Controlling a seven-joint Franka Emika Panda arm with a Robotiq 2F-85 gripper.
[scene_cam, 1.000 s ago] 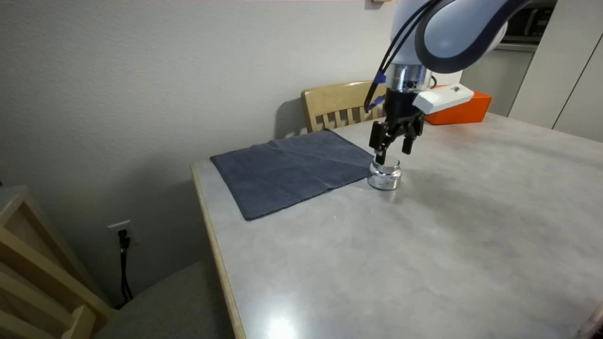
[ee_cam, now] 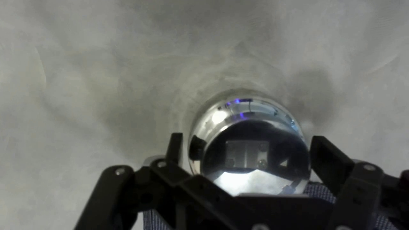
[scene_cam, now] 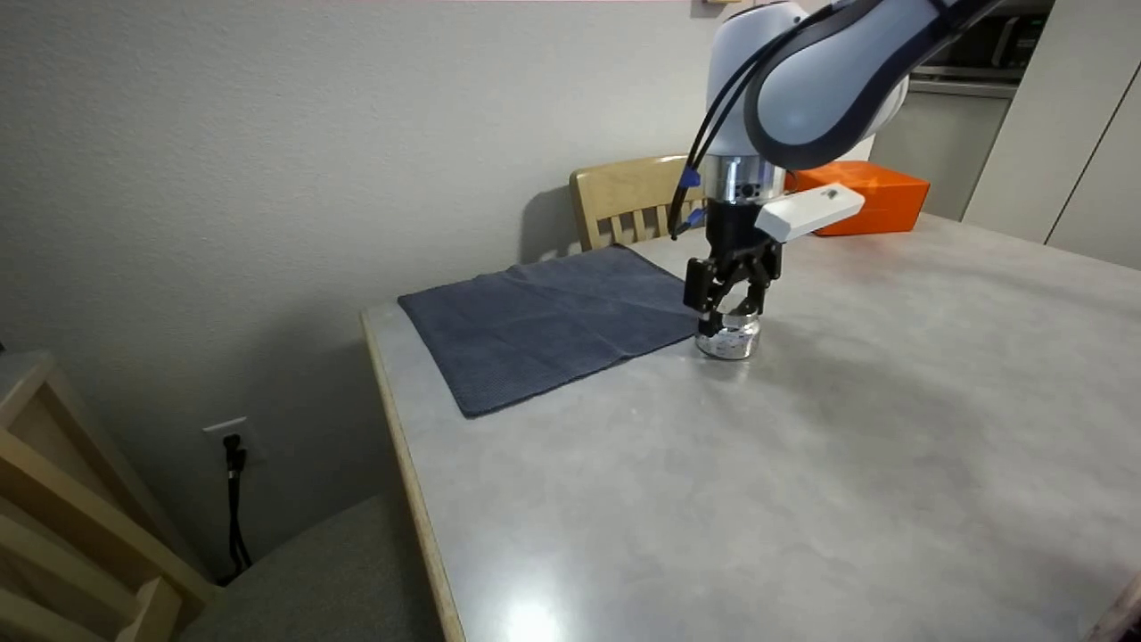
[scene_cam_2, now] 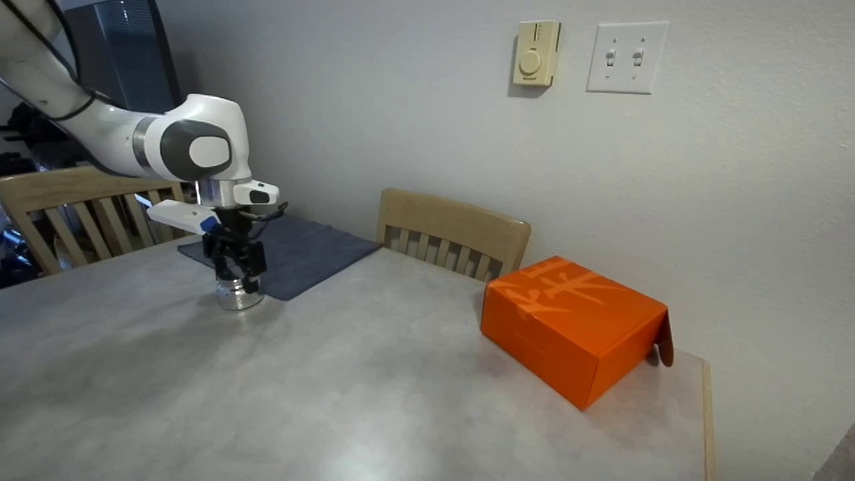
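A shiny silver metal container, short and round, stands upright on the grey table beside the near edge of the dark blue cloth. My gripper points straight down over it, its fingers at the height of the container's upper part. In the wrist view the open fingers straddle the container. A small gap shows between it and the left finger; the right finger is very close to its side, and I cannot tell whether they touch. The container's near edge is hidden by the gripper body.
An orange box sits at the table's far end, well apart from the arm. Wooden chairs stand along the wall side. Most of the grey table is bare.
The arm has come down and shifted left in exterior view 1, bringing the fingers from above the container to around its upper part. The container has stayed in place.
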